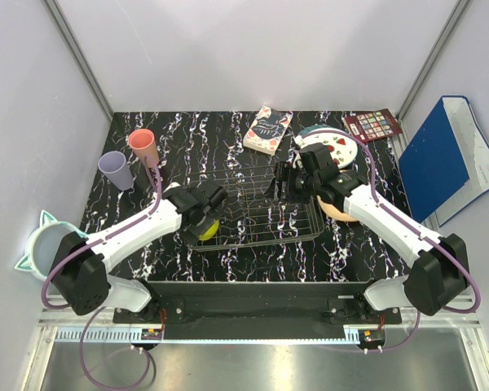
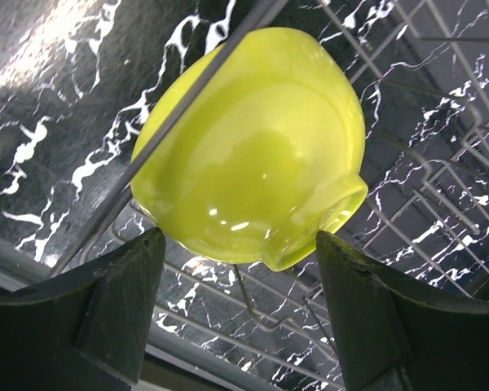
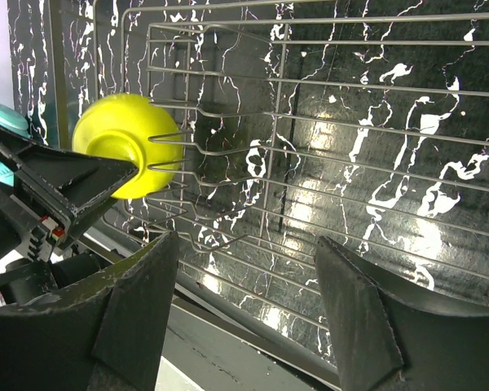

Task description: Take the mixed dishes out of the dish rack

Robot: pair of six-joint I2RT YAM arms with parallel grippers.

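Observation:
A yellow bowl-like dish (image 2: pixel 248 138) sits tilted in the left end of the wire dish rack (image 1: pixel 261 242). My left gripper is over it, fingers apart at the dish's near edge; whether they touch it is unclear. In the right wrist view the dish (image 3: pixel 122 114) is partly behind the left gripper. My right gripper (image 1: pixel 284 181) is open above the rack's right part, with nothing between its fingers; the rack below it is empty.
A purple cup (image 1: pixel 115 167) and coral cup (image 1: pixel 143 145) stand back left. White plates (image 1: pixel 340 142) and a tan dish (image 1: pixel 337 212) lie at the right, partly under the right arm. A book (image 1: pixel 267 129) lies at the back.

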